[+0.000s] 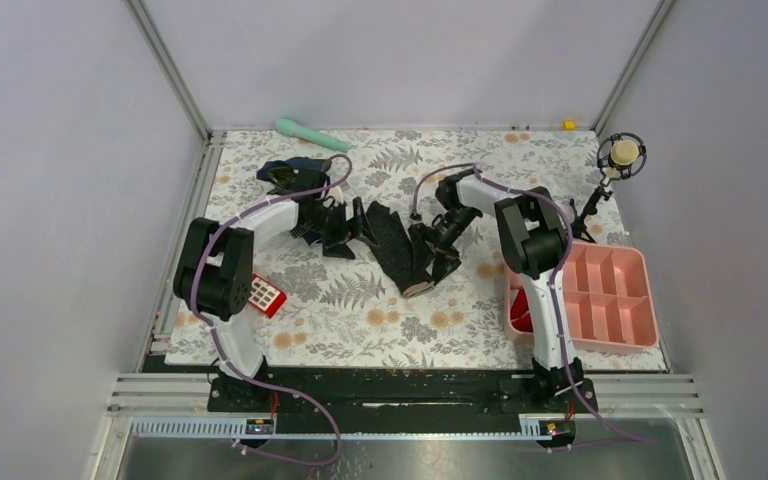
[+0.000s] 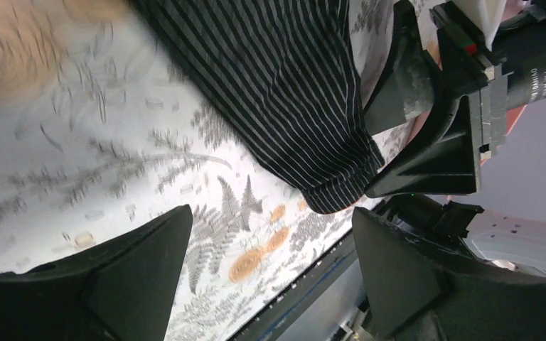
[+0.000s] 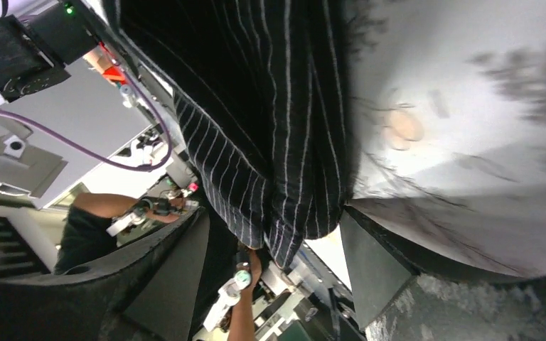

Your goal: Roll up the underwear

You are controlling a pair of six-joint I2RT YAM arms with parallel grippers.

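Observation:
A long piece of dark pinstriped underwear [image 1: 390, 247] lies slanting on the floral-covered table, its folded end [image 2: 334, 185] under my right gripper [image 1: 434, 258]. In the right wrist view the bunched striped cloth [image 3: 291, 156] reaches between the open fingers of that gripper. My left gripper [image 1: 353, 232] stands open just left of the cloth's upper end, with nothing between its fingers; in the left wrist view its fingertips frame bare table beside the fabric.
A pile of dark clothing [image 1: 278, 170] lies at the back left, with a mint bottle-like object [image 1: 310, 132] behind it. A red keypad [image 1: 266, 296] is at left, a pink divided bin [image 1: 610, 310] and a stand [image 1: 590, 200] at right. The front middle is clear.

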